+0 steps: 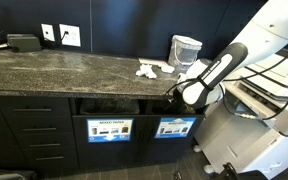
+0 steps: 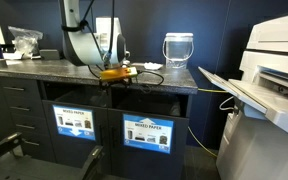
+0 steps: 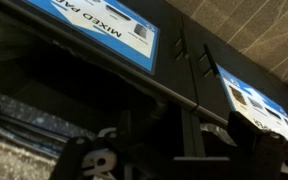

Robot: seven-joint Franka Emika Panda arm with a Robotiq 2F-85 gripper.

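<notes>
My gripper stands open in the wrist view, its dark fingers apart and nothing visible between them. In exterior view 1 the white arm reaches in from the right, with the gripper (image 1: 172,98) near the front counter edge, above the right-hand bin. Two open bins sit under the counter, one with a "mixed paper" label (image 1: 109,130), the other with a second blue-and-white label (image 1: 174,127). Their insides are dark, so their contents cannot be made out. Crumpled white material (image 1: 146,71) lies on the speckled counter (image 1: 74,75).
A white lidded bucket (image 1: 185,50) stands at the counter's back right. Drawers (image 1: 39,130) fill the left front. A white panelled unit (image 2: 269,100) rises to the right. The counter's left half is mostly clear.
</notes>
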